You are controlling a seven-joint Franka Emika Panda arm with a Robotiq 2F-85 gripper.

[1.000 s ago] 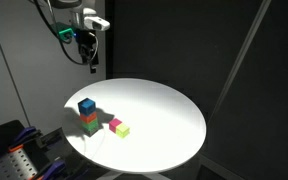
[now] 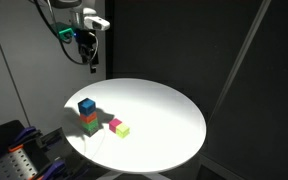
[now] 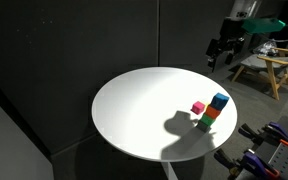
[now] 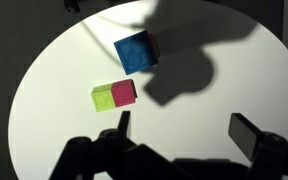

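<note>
A stack of three blocks stands near the table's edge: a blue block [image 2: 87, 106] on top, an orange block [image 2: 89, 117] under it and a green block [image 2: 91, 128] at the bottom. Beside the stack, a pink block [image 2: 115, 125] and a yellow-green block [image 2: 123, 131] lie on the table, side by side and touching in the wrist view. High above the tabletop hangs my gripper [image 2: 89, 60]. Its fingers are wide apart in the wrist view, and the gap between them is empty. From above, the blue block [image 4: 137, 52] mostly hides those below it.
The white oval table [image 2: 164, 110] is bare across its middle and far side. Dark equipment with orange and blue parts [image 3: 269, 150] stands on the floor at the stack's end. A wooden chair [image 3: 269, 68] is behind the arm.
</note>
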